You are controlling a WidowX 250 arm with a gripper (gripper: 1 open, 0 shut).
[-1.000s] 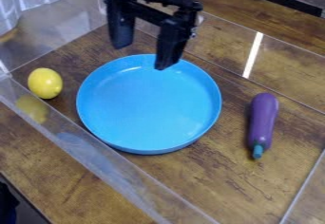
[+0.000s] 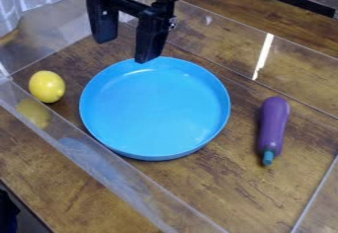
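A dark robot gripper [image 2: 126, 35] hangs at the top of the camera view, above the back left of a blue plate [image 2: 154, 107]. Its two fingers stand apart with no object visible between them. A yellow lemon-like object [image 2: 47, 86] lies left of the plate. A purple eggplant [image 2: 274, 126] with a teal tip lies to the right of it.
The wooden surface [image 2: 211, 193] is bare in front of and behind the plate. Clear panel edges run along the left and right sides.
The gripper has shifted left from above the plate's middle toward the lemon's side. The plate, lemon and eggplant look unmoved.
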